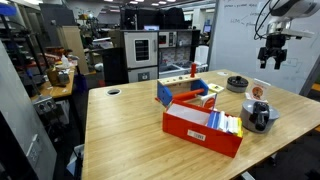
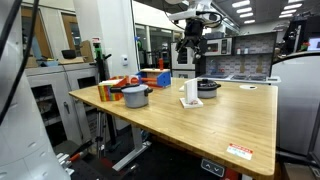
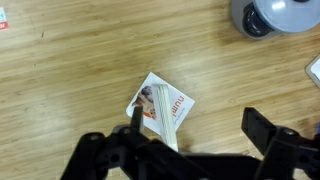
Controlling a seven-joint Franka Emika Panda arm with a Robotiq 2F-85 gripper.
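Observation:
My gripper is open and empty above the table, its two dark fingers wide apart. Between and beyond them in the wrist view is a small menu card stand (image 3: 180, 101) with a pale upright edge, seen from overhead. In exterior view 1 the gripper (image 1: 272, 58) hangs over the right side of the table, with the menu stand (image 1: 259, 91) below it. From the other side, the white stand (image 2: 191, 92) is upright on the wood, a clear gap separating it from the gripper (image 2: 184, 52).
A grey pot (image 1: 259, 120) stands near the table's right edge. The red box (image 1: 202, 130) holds upright coloured items, with a blue toolbox (image 1: 180, 87) behind. A dark-lidded pot (image 2: 208, 86) is close to the stand. Bare wood (image 2: 240, 122) lies at the right.

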